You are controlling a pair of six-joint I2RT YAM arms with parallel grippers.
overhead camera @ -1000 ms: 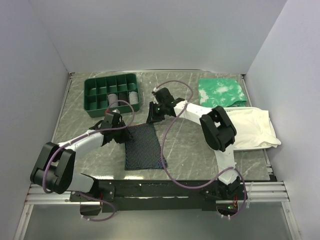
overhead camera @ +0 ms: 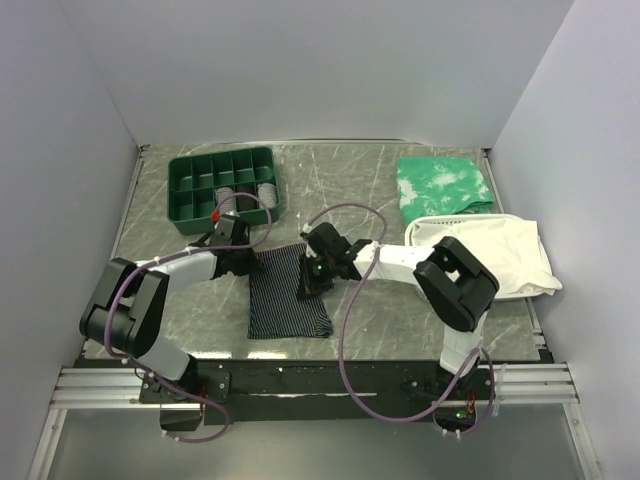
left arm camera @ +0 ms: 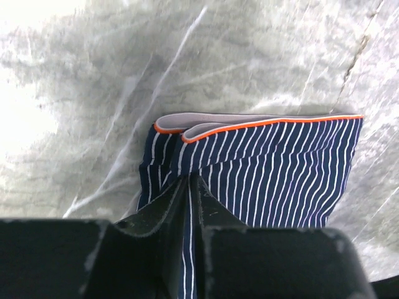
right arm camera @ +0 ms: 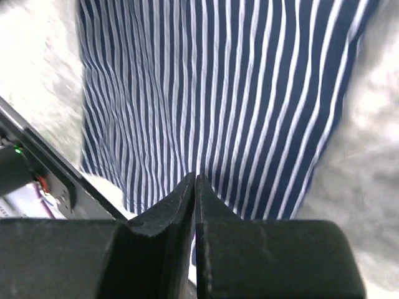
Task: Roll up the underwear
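Note:
Dark navy underwear with white stripes lies flat at the table's middle. Its orange-edged waistband runs along the far side, with a small fold at the left corner in the left wrist view. Over that corner, my left gripper has its fingers close together, a narrow slit of striped fabric showing between them. My right gripper is shut, low over the cloth near its right edge; whether fabric is pinched between the tips is hidden. Part of the top edge is covered by the arms in the top view.
A green divided box with rolled items stands behind the left arm. Back right lies a green cloth, beside a white basket holding white fabric. Bare table shows around the underwear.
My right gripper has come down from the far right corner of the underwear along its right side. The left gripper has shifted slightly. The underwear's outline looks nearly the same.

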